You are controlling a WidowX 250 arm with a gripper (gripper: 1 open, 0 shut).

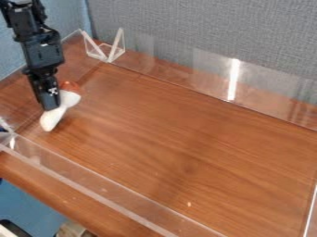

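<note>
My black gripper point(50, 96) reaches down at the left side of the wooden table, right at a white elongated object point(56, 115) with a reddish part point(70, 87) behind it. The fingertips are partly hidden against the white object, and I cannot tell whether they are shut on it.
The wooden table point(198, 148) is bare across its middle and right. Clear plastic walls point(232, 79) edge it, with white bracket-like pieces point(104, 51) at the back left corner. A grey padded wall stands behind.
</note>
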